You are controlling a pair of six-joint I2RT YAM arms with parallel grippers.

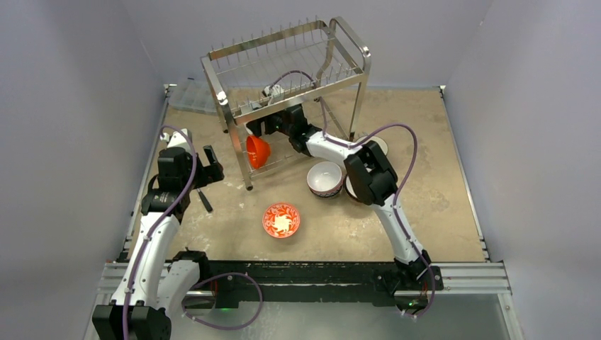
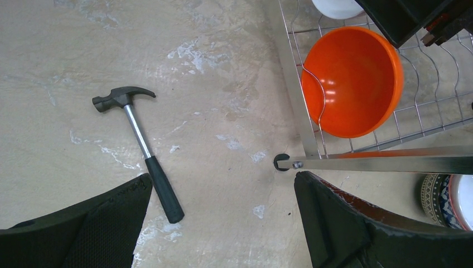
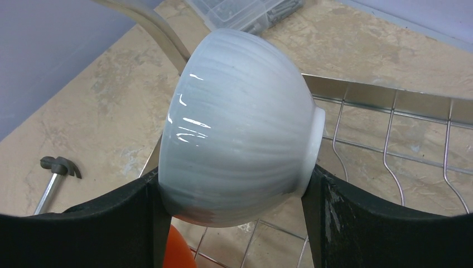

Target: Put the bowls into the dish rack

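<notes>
Inside the lower level of the metal dish rack [image 1: 266, 40], my right gripper [image 1: 256, 127] has a white bowl [image 3: 240, 128] between its fingers. One finger sits by the rim and the other by the foot, with no clear gap. This bowl lies tipped on its side, mouth to the left in the right wrist view. Beside it in the rack, an orange bowl [image 2: 352, 81] leans on its side. My left gripper [image 1: 215, 163] is open and empty, left of the rack. On the table stand a patterned white bowl [image 1: 325, 177], a red-patterned bowl [image 1: 281, 220] and another bowl [image 1: 351, 188] partly behind the right arm.
A hammer [image 2: 139, 134] lies under the left gripper. Behind the rack's left side is a clear plastic box [image 1: 193, 95]. The rack's upper shelf and its front leg [image 2: 385, 162] border the lower level. Table space at the right is open.
</notes>
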